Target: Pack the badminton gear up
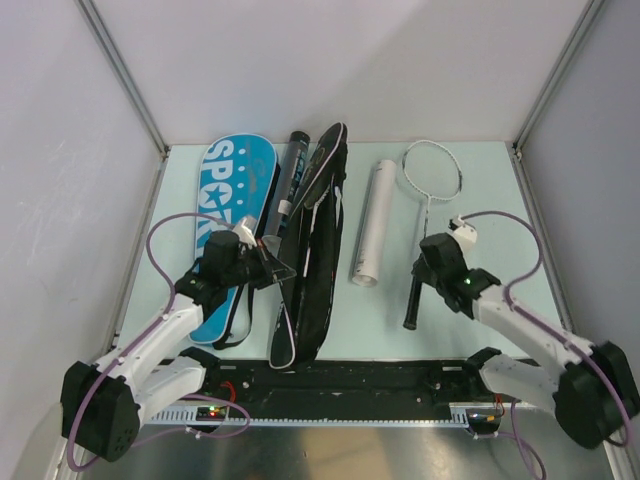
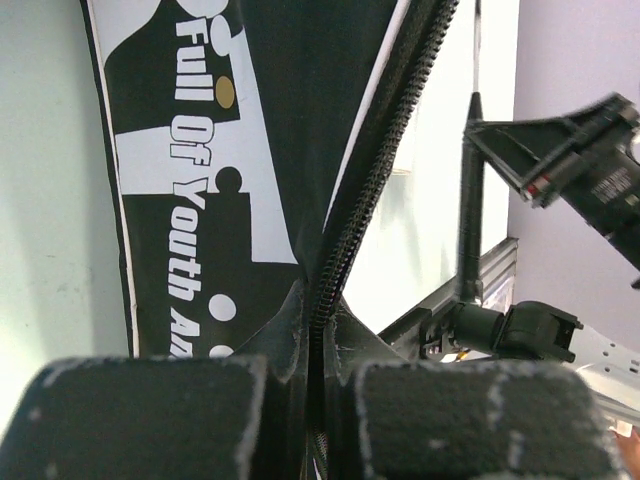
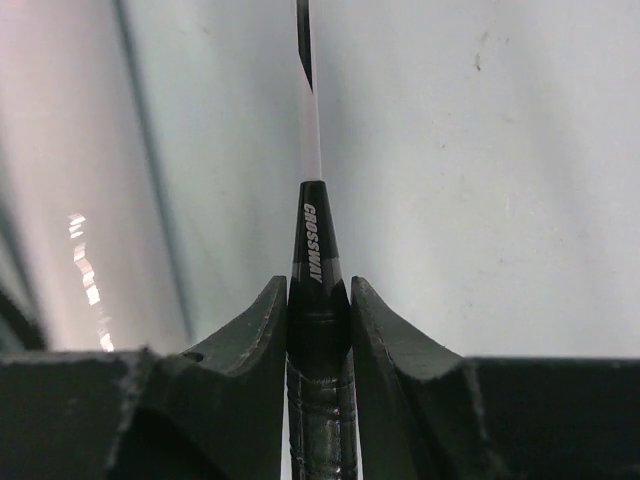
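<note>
A black racket bag (image 1: 315, 250) lies open in the middle; my left gripper (image 1: 280, 275) is shut on its zippered edge, seen close in the left wrist view (image 2: 318, 355). Right of a white shuttlecock tube (image 1: 375, 222), a white-headed racket (image 1: 432, 170) is held up off the table, its black handle pointing toward me. My right gripper (image 1: 425, 270) is shut on that handle, marked CROSSWAY in the right wrist view (image 3: 319, 320).
A blue SPORTS bag (image 1: 225, 190) lies at the left, with a dark tube (image 1: 292, 165) beside the black bag. The table is bare at right; walls border it.
</note>
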